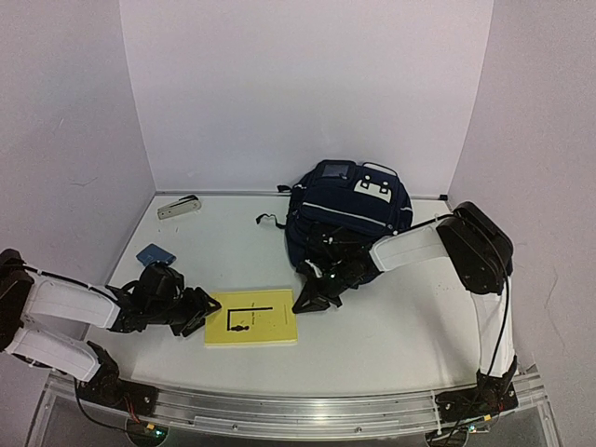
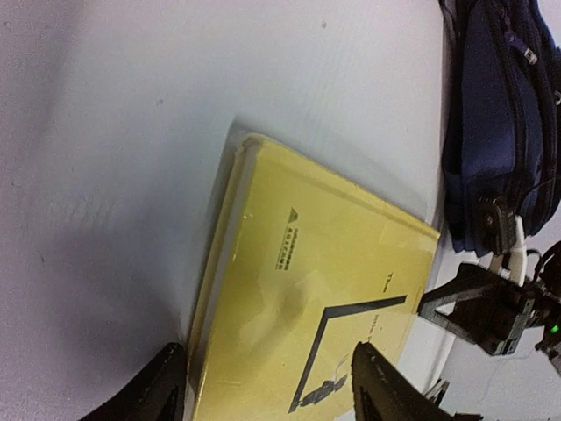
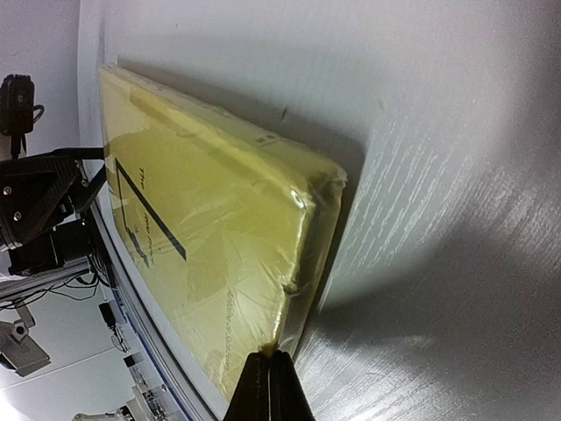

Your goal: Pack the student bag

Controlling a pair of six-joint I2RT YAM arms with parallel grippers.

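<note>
A thick yellow book (image 1: 250, 318) in shiny plastic wrap lies flat on the table between both arms, its cover facing up. At its left edge my left gripper (image 1: 207, 315) stands open; in the left wrist view its fingers (image 2: 162, 390) are wide apart, with the book's end showing between them. My right gripper is shut at the right edge, its fingertips together against or just over the book's rim; exact contact is hard to tell. The dark blue backpack (image 1: 346, 209) lies at the back, its lower part hidden by the right arm.
A stapler (image 1: 179, 207) rests at the back left, and a small blue item (image 1: 155, 254) lies behind the left gripper. A strap (image 1: 270, 221) sticks out left of the backpack. The table's right front is clear.
</note>
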